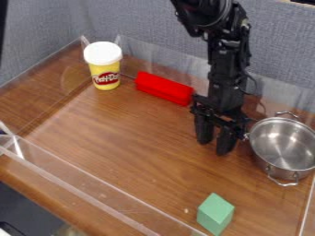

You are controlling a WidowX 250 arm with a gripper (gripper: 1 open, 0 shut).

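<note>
My black gripper (pixel 219 135) hangs low over the wooden table, just left of a silver two-handled pot (pixel 283 150), its fingers apart and no object visible between them. A red rectangular block (pixel 163 88) lies behind and left of the gripper. A Play-Doh tub (pixel 105 73) with a white lid stands at the back left. A green block (pixel 215 215) sits at the front right.
A clear low wall runs round the work area, with a grey backdrop behind. The middle and left of the wooden table (pixel 110 147) are otherwise bare.
</note>
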